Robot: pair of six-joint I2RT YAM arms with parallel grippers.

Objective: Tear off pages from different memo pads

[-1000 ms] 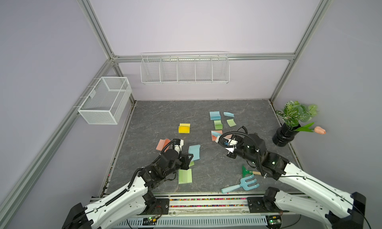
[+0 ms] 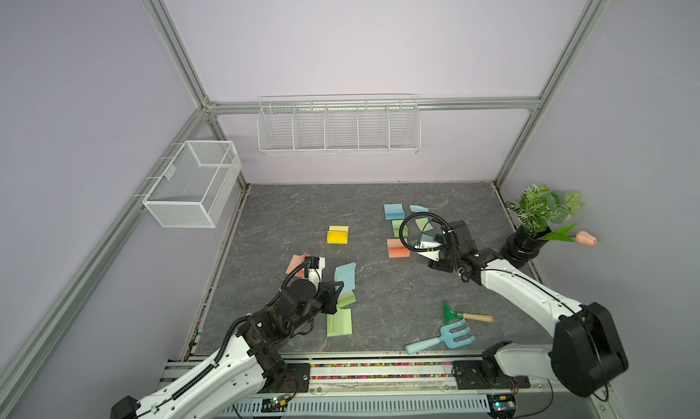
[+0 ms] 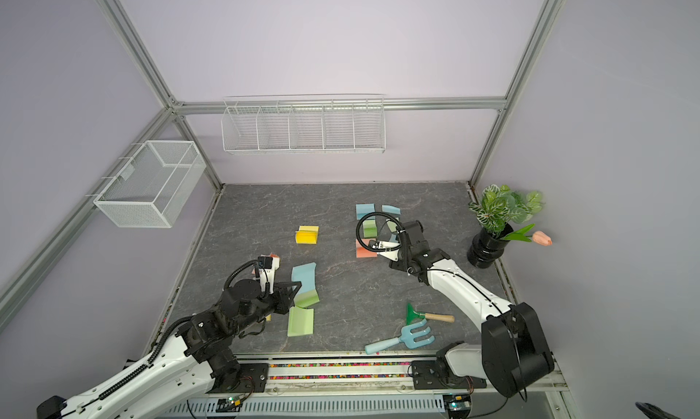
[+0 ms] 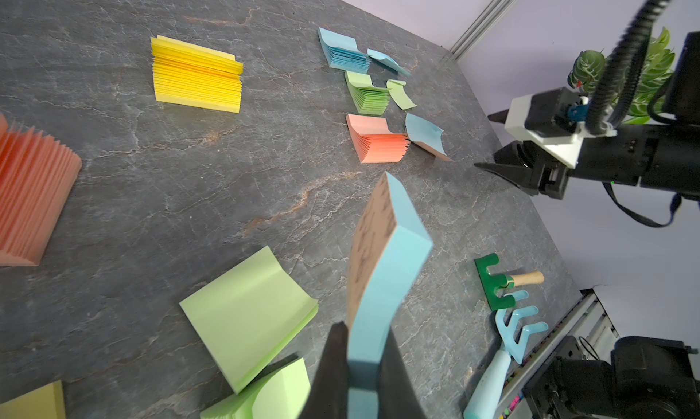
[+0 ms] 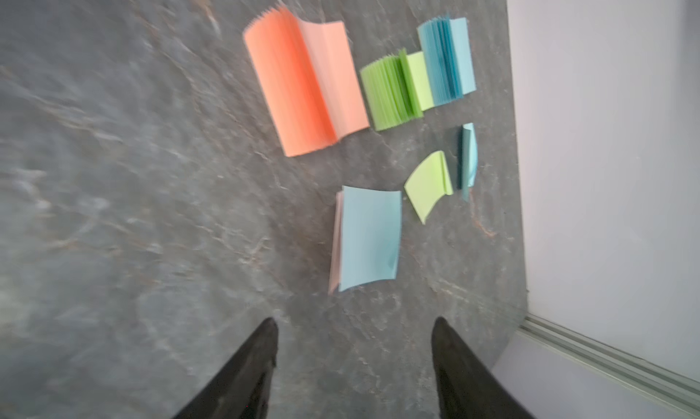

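Note:
My left gripper is shut on blue memo paper point(image 4: 393, 266) with a tan side, raised above the green paper point(image 4: 248, 313). My right gripper stands open and empty, above a loose blue sheet with a pinkish layer behind it point(image 5: 370, 237). Beside that lie the orange pad point(image 5: 299, 83), green pad point(image 5: 390, 91) and blue pad point(image 5: 441, 58), all fanned. A torn-looking green sheet point(image 5: 428, 185) and a curled blue sheet point(image 5: 469, 156) lie apart from them. A yellow pad point(image 2: 337, 234) and another orange pad point(image 4: 32, 193) are farther left.
A green rake point(image 2: 448, 314) and a blue fork point(image 2: 448, 335) lie near the front edge. A potted plant point(image 2: 521, 245) stands at the right. Wire baskets hang on the walls. Grey tabletop between the pad groups is clear.
The right gripper, earlier by the orange pad with blue paper at its tips, has shifted and opened; the blue sheet now lies below it. The left arm moved slightly left with its blue paper.

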